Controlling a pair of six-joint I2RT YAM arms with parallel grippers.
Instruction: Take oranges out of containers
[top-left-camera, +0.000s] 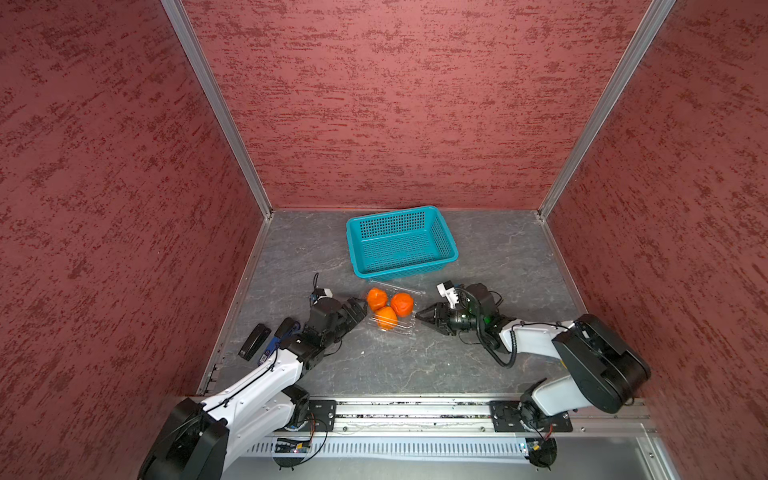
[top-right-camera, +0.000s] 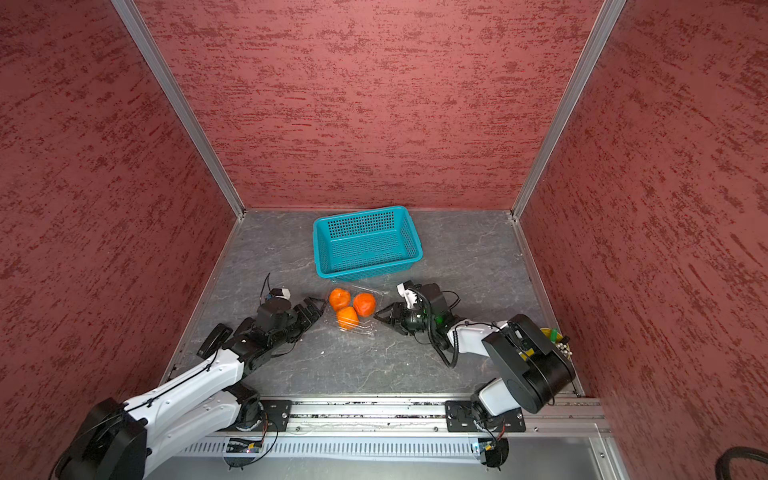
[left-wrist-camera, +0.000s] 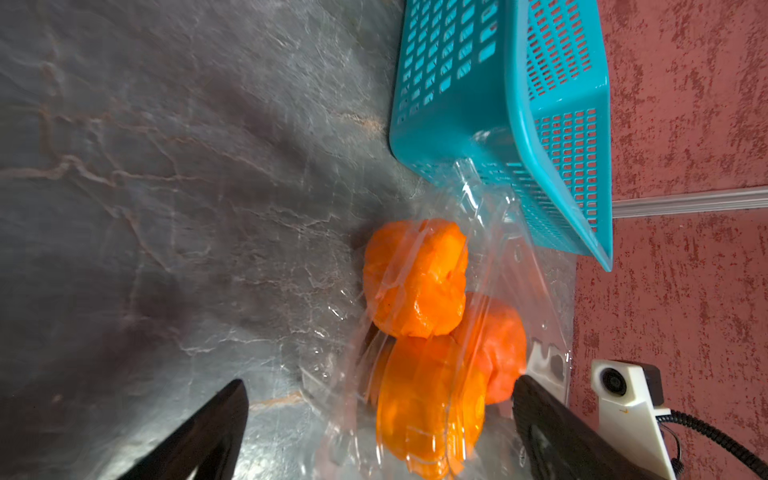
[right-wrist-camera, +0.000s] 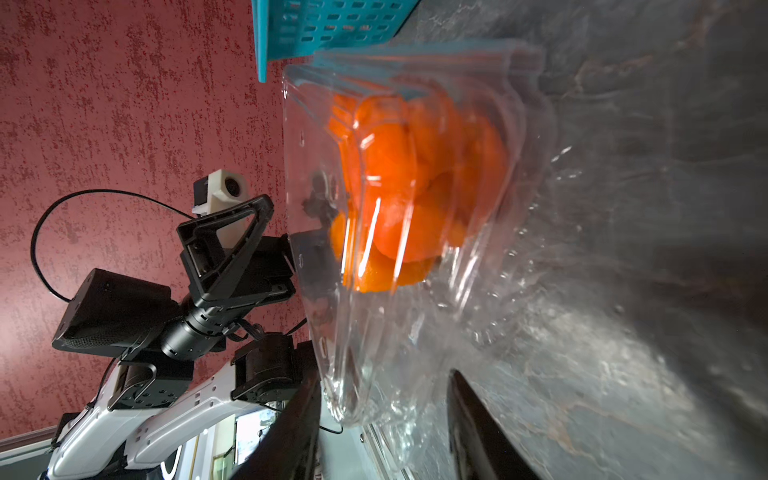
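Note:
Three oranges (top-left-camera: 402, 304) sit in a clear plastic container (right-wrist-camera: 496, 96) in the middle of the table, just in front of the turquoise basket (top-left-camera: 400, 257). My left gripper (top-left-camera: 358, 310) is at the container's left side, open, its dark fingers either side of the container's near part in the left wrist view. My right gripper (top-left-camera: 424, 316) is at the container's right end, its fingers apart at the container's edge; whether they touch the plastic is unclear.
Dark elongated objects (top-left-camera: 254, 341) lie at the table's left. The red walls enclose the table; its back corners and front middle are clear.

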